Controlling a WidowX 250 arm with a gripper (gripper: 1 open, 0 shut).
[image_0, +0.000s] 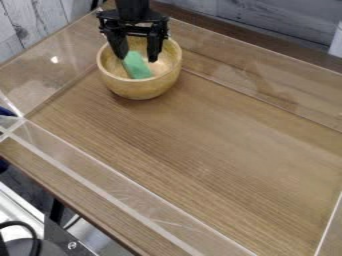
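Note:
A tan bowl (138, 84) stands near the back left of the wooden table. Inside it lies a green object (136, 66). My black gripper (136, 48) reaches down into the bowl from the top, its fingers apart on either side near the green object's upper end. Whether anything is between them is unclear.
The table is bare to the right and in front of the bowl. A white wall shows at the back right and grey panels at the top left. A black cable is at the bottom left.

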